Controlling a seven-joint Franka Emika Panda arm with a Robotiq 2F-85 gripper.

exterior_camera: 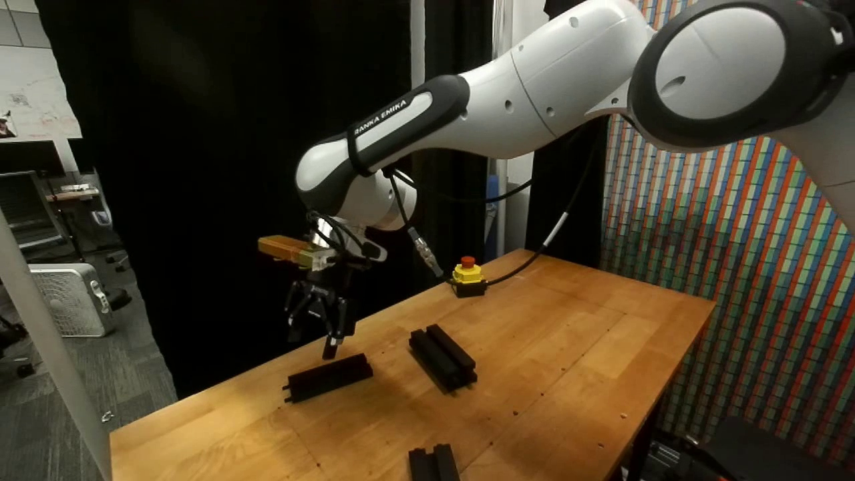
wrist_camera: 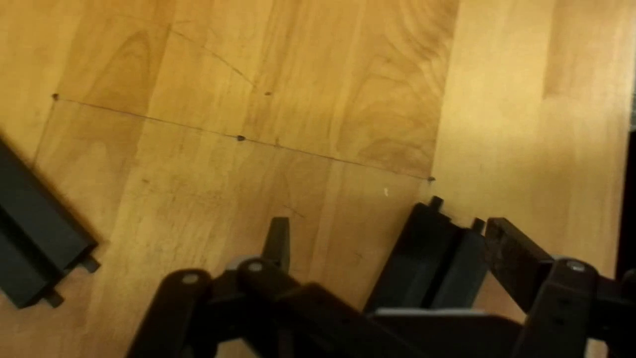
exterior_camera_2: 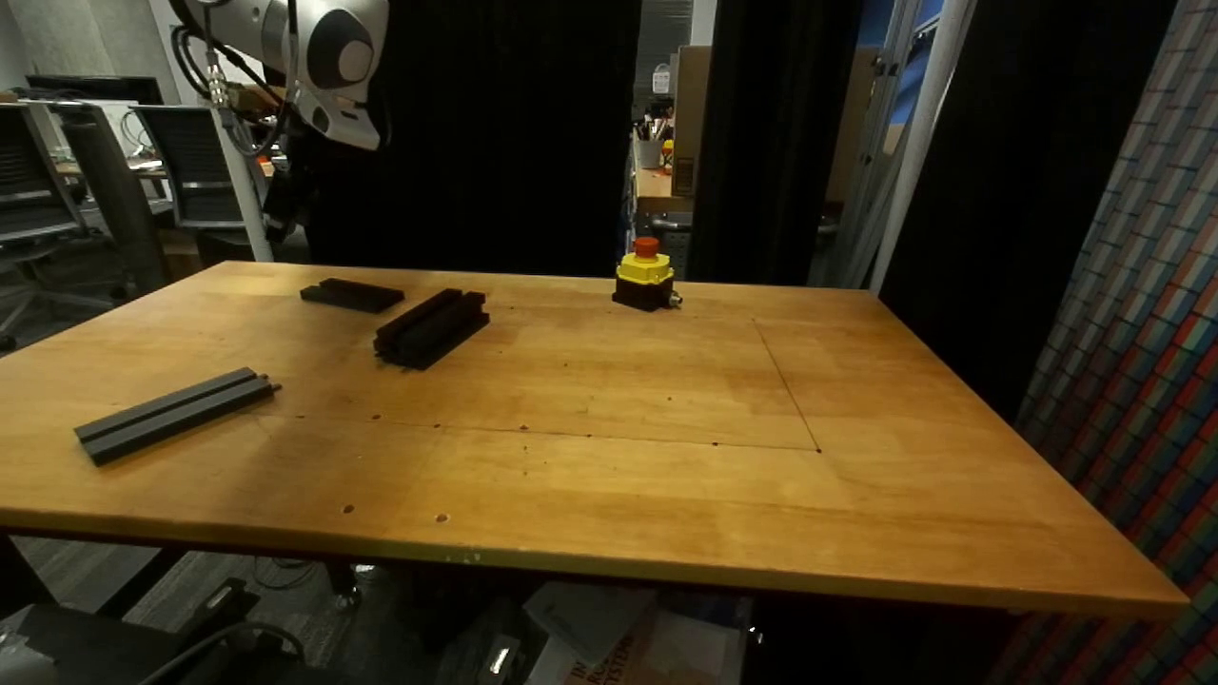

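Note:
Black grooved track pieces lie on the wooden table. My gripper [exterior_camera: 324, 325] hangs above the far-left piece [exterior_camera: 330, 378] in exterior view 1, apart from it. Seen from the wrist, the gripper is open, and a track piece [wrist_camera: 411, 268] with two small end pegs shows between its fingers, closer to the right one. That piece's lower end is hidden behind the gripper. Another piece [wrist_camera: 36, 232] enters at the left edge of the wrist view. Exterior view 2 shows a lone piece [exterior_camera_2: 177, 413] near the front left.
Two pieces side by side or stacked [exterior_camera: 442, 358] lie right of the far-left one. A yellow emergency stop with a red button [exterior_camera: 468, 276] stands at the table's back edge. The table's right half [exterior_camera_2: 742, 377] is bare.

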